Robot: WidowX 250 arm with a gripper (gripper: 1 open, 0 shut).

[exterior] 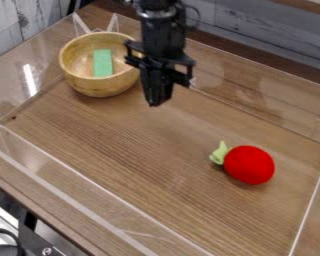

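The black robot gripper (159, 94) hangs over the upper middle of the wooden table, just right of a wooden bowl (83, 72). It looks shut, with nothing visible between its fingers. A mint-green block (104, 60) lies inside the bowl. A red tomato-like object (250, 166) with a pale green top (219, 154) lies at the lower right, apart from the gripper.
The middle and lower left of the wooden table (136, 180) are clear. A black cable runs at the bottom left edge.
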